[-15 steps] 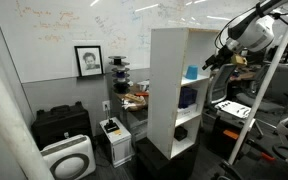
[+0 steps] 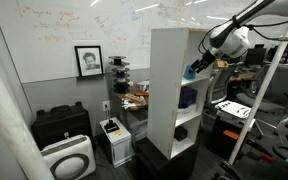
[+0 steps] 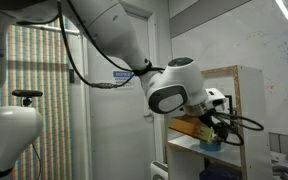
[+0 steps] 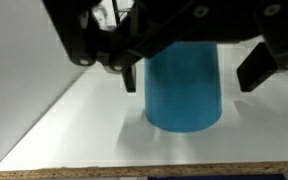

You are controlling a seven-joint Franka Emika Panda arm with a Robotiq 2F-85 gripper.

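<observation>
A blue cup-like object (image 4: 183, 90) stands on the white upper shelf (image 4: 44, 150), close to its chipboard front edge. In the wrist view its lower part sits between my open gripper's (image 4: 190, 76) two dark fingers, with a visible gap on the right and little or none on the left. The gripper body hides its top. From exterior view 1, the blue object (image 2: 190, 73) shows beside the gripper (image 2: 195, 66) at the upper shelf. In exterior view 2 the blue object (image 3: 210, 145) is partly covered by the gripper (image 3: 222, 130).
The shelf unit's tall white side panel (image 2: 164, 90) rises beside the blue object. Dark items (image 2: 187, 97) lie on a lower shelf. Office chairs (image 2: 274, 88) stand on the right.
The arm has moved left and into the upper shelf, bringing the gripper from the right up to the blue object. The blue object appears to stay in its place.
</observation>
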